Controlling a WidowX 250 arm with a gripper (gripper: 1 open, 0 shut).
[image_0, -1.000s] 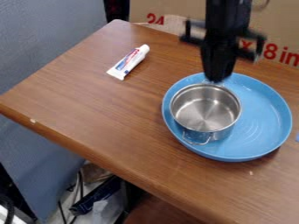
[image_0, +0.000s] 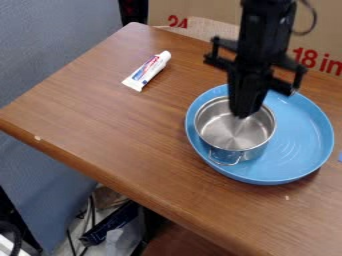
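A steel pot (image_0: 234, 135) with wire handles sits on a light blue plate (image_0: 302, 143) at the right of the wooden table. My black gripper (image_0: 245, 108) is low over the pot, its tip at or inside the far part of the rim and covering the pot's back handle. Whether its fingers are open or shut is not clear from this view.
A white toothpaste tube (image_0: 147, 70) lies at the back left of the table (image_0: 94, 120), whose left half is mostly clear. A cardboard box (image_0: 201, 15) stands behind; cables and other items lie below the front left edge.
The gripper has come down from above and behind the pot to its rim. The pot, plate and tube have not visibly moved.
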